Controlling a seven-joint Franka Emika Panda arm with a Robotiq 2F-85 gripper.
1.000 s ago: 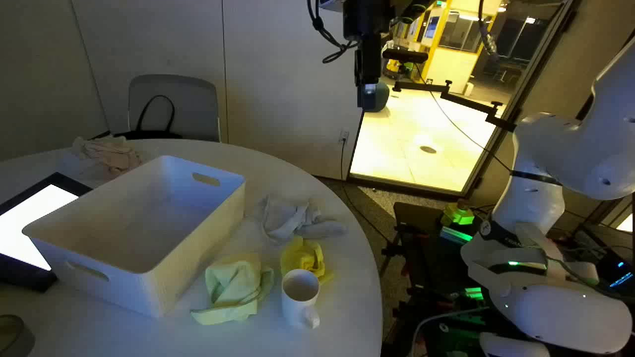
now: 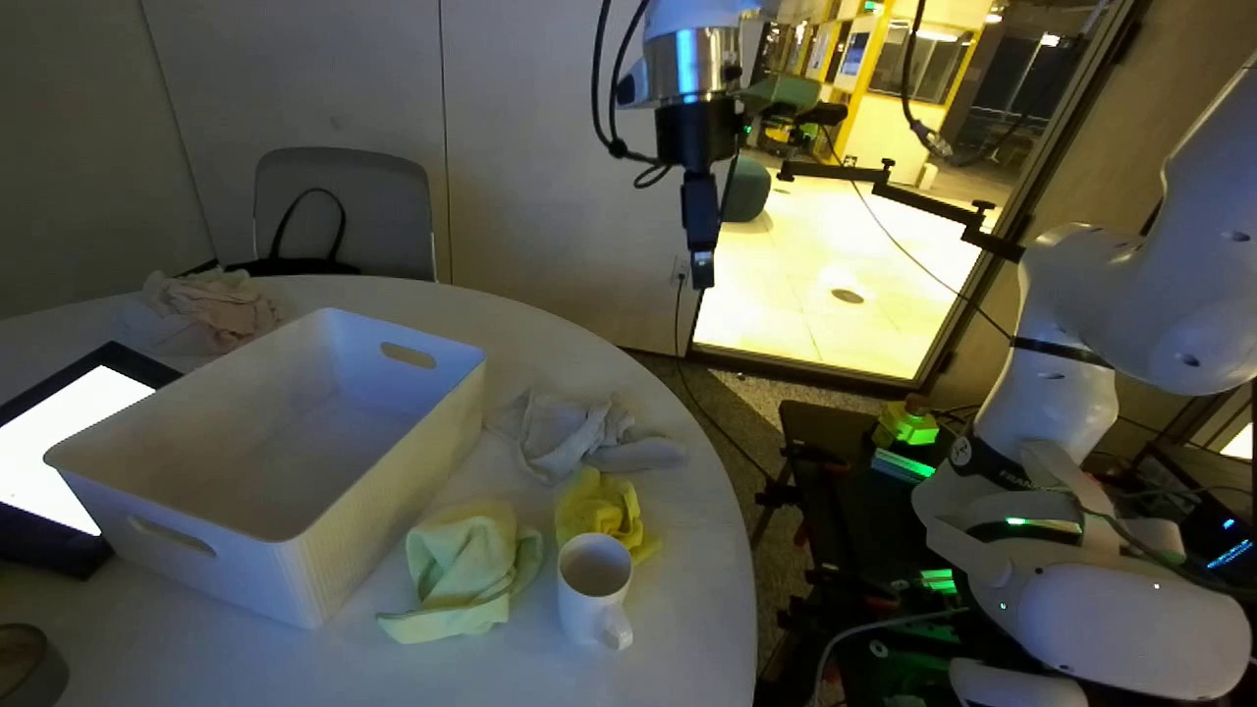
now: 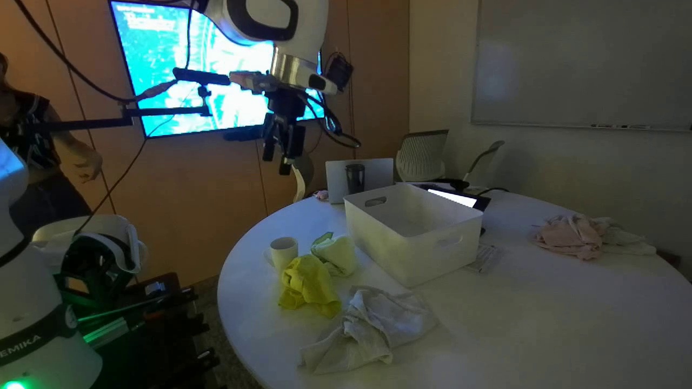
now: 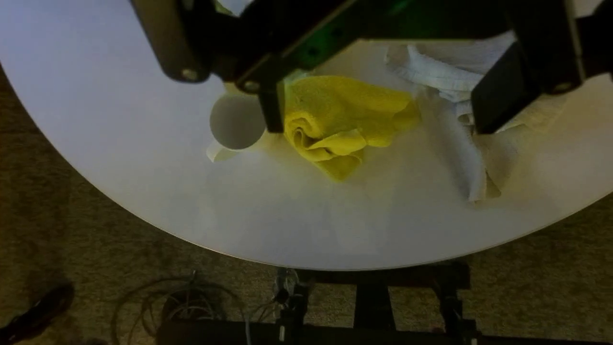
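Note:
High above the table hangs my gripper, its fingers spread wide with only air between them. In the wrist view a crumpled yellow cloth (image 4: 339,115) appears below, between the two fingers. A white mug (image 3: 283,253) stands upright close beside that cloth. The pale green cloth (image 2: 465,566) lies between the mug and a white bin (image 2: 395,501). On the side of the yellow cloth away from the mug, a grey-white cloth (image 3: 379,324) lies spread and wrinkled. No cloth shows inside the bin where its floor is visible.
A lit tablet (image 2: 65,442) lies beyond the bin. Pinkish and white cloths (image 3: 571,236) are bunched farther off. A laptop (image 3: 383,172) and dark cup (image 3: 354,178) stand at the back. The table's round edge runs near the mug.
In exterior view 1 my gripper has come lower and a little to the left. The cloths, mug and bin lie as before.

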